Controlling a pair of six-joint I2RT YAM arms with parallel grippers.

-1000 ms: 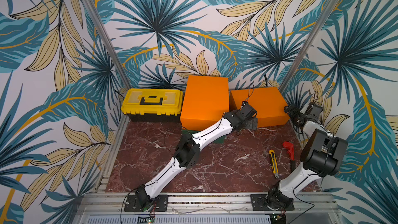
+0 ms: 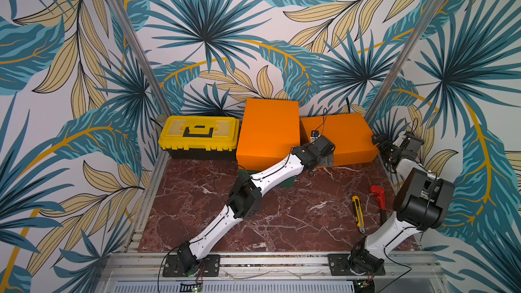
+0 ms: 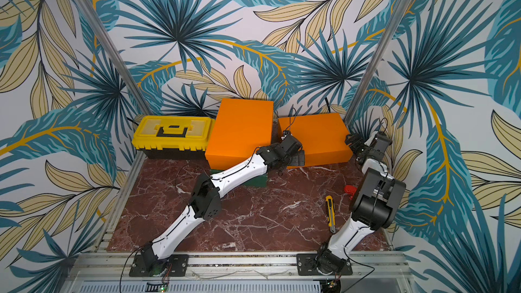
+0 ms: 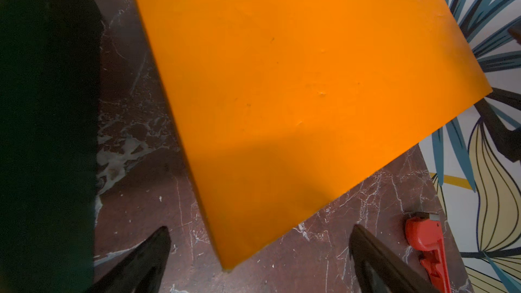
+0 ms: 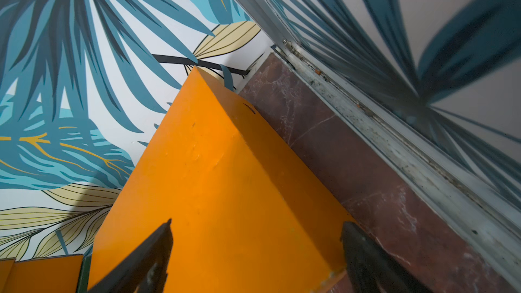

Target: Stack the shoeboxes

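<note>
A tall orange shoebox (image 2: 269, 127) sits at the back centre on top of a green box (image 3: 255, 180), mostly hidden under it. To its right, a lower orange shoebox (image 2: 339, 133) lies on the table, slightly turned. My left gripper stands open at that box's near-left corner, its fingers (image 4: 145, 263) on either side of the corner with the orange top between them in the view. Beside the same box's right end is my right gripper, also open, its fingers (image 5: 145, 263) spanning a corner. Neither holds anything; contact with the box cannot be told.
A yellow-lidded toolbox (image 2: 199, 133) stands left of the stacked boxes. Near the front right lie a yellow cutter (image 2: 358, 213) and a red-handled tool (image 2: 378, 195). The marble table (image 2: 190, 200) is clear at front left. The frame and wall crowd the right side.
My left gripper has turned and tilted a little at the right box's near corner. The boxes stand nearly where they were, and the right arm looks almost still.
</note>
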